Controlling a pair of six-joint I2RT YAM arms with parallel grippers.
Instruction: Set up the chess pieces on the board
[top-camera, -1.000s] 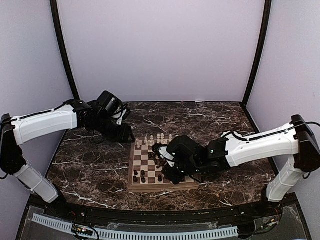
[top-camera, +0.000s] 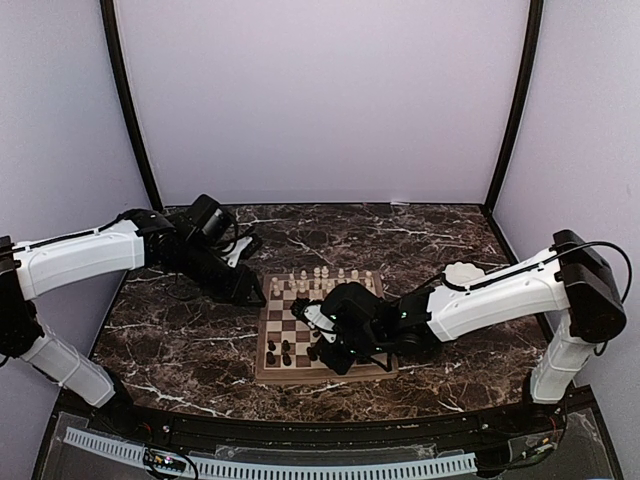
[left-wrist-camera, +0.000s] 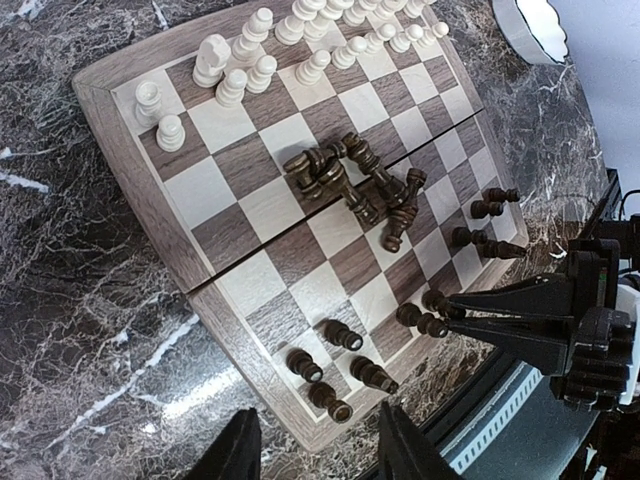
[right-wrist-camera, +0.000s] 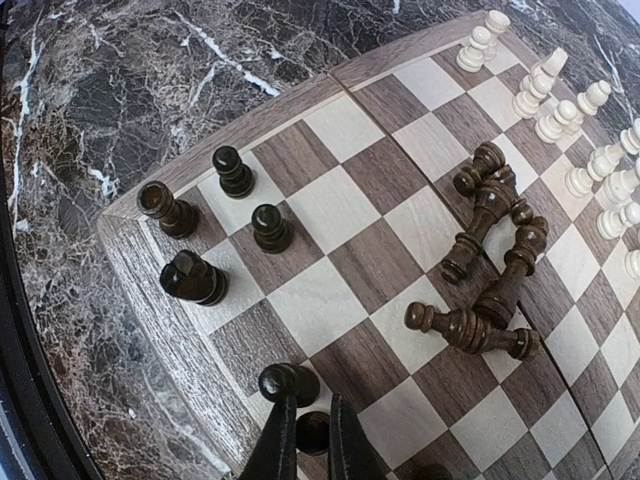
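The chessboard (top-camera: 284, 372) carries white pieces (left-wrist-camera: 210, 60) along its far side. Several dark pieces stand in the near rows, including a dark rook (right-wrist-camera: 167, 210) and knight (right-wrist-camera: 192, 277). Toppled dark pieces (right-wrist-camera: 470, 330) lie in a heap mid-board. My right gripper is shut on a dark piece at the near row, beside a standing dark pawn (right-wrist-camera: 288, 382). My left gripper hangs by the board's left edge, its fingers apart with nothing visible between them.
A white bowl (left-wrist-camera: 528, 30) stands right of the board. The marble table (top-camera: 180, 360) is clear to the left. The right arm covers much of the board's right side in the top view.
My right gripper has moved left and a little toward the near edge. My left gripper has moved down and slightly nearer the front.
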